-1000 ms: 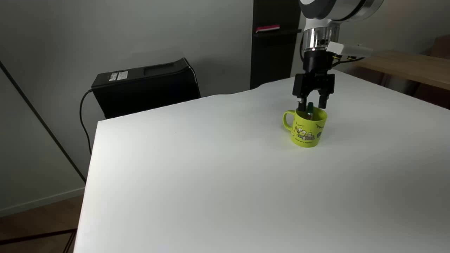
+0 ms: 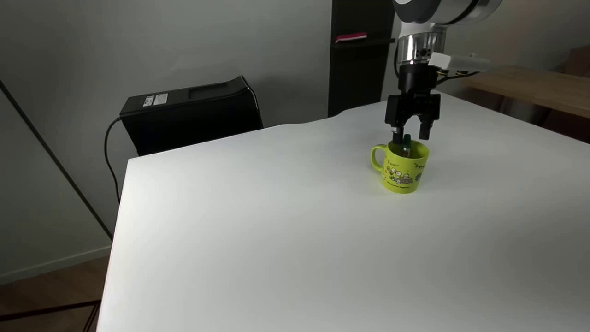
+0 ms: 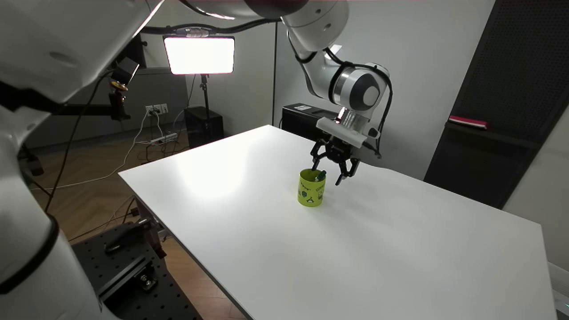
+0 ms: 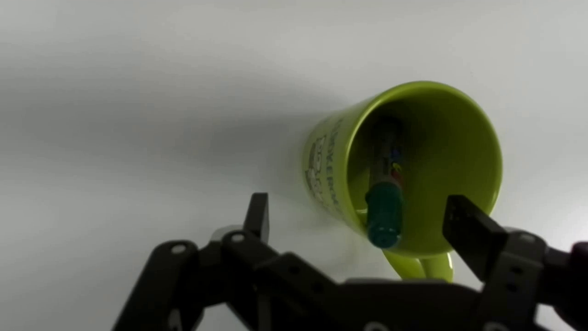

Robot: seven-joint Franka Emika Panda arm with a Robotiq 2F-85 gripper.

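Note:
A yellow-green mug [image 2: 402, 172] with printed figures stands upright on the white table, its handle toward the left in exterior view 1. Inside it leans a marker [image 4: 384, 212], green cap up, resting near the rim on the handle side in the wrist view. My gripper is open above the mug, holding nothing. In the wrist view one finger [image 4: 257, 218] shows over bare table left of the mug, while the other appears over the mug's opening. Exterior view 2 has the gripper [image 3: 328, 175] just above and right of the mug [image 3: 310, 189].
Broad free room surrounds the mug on the white table [image 2: 249, 238]. A black box-shaped appliance [image 2: 191, 113] stands behind the table's far edge. In exterior view 2 a bright lamp panel [image 3: 200, 55] stands beyond the table.
My gripper has risen slightly and shifted a touch to the right in exterior view 1. The mug and marker have stayed put.

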